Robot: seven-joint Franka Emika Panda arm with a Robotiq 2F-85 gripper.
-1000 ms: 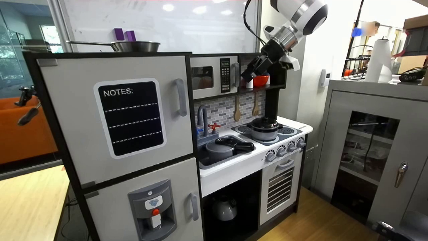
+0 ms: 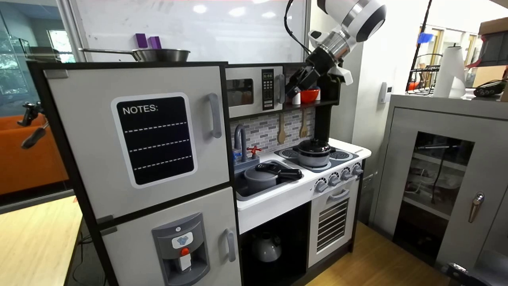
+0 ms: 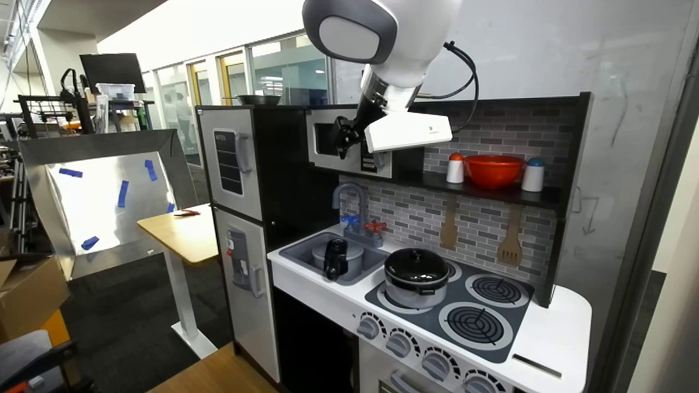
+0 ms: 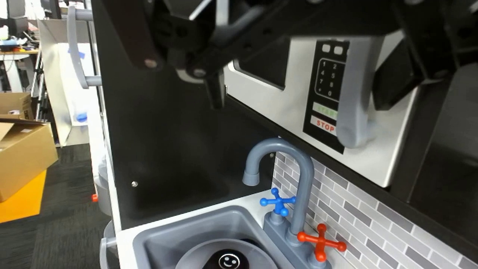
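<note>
My gripper is open in the wrist view, its dark fingers (image 4: 391,83) spread wide. The grey upright handle (image 4: 354,105) of the toy microwave (image 4: 286,105) shows between them, nearer the right-hand finger; contact cannot be made out. In exterior view 1 the gripper (image 2: 291,88) is just right of the microwave handle (image 2: 281,88), at about its height. Exterior view 2 has the gripper (image 3: 343,137) in front of the microwave (image 3: 321,145), partly hiding it. The microwave door looks closed.
Below are the sink (image 3: 298,252) with a grey pot (image 3: 354,257), the curved faucet (image 4: 306,179) and a lidded pot (image 3: 415,292) on the stove. A red bowl (image 3: 492,171) sits on the shelf between two shakers. The tall fridge (image 2: 81,128) stands left.
In exterior view 1 the arm and gripper have shifted slightly left, toward the microwave handle. The kitchen items have not moved.
</note>
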